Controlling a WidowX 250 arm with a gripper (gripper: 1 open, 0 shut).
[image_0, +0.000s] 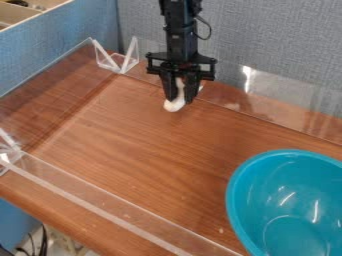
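My black gripper (182, 82) hangs over the back middle of the wooden table (147, 150), shut on a small white object (174, 103) that shows below and between its fingers. The object's shape is partly hidden by the gripper, and I cannot tell whether it touches the tabletop.
A large turquoise bowl (287, 205) sits at the front right. Clear acrylic barriers with white corner brackets (114, 58) edge the table, with a grey wall behind and a blue wall at the left. The middle of the table is clear.
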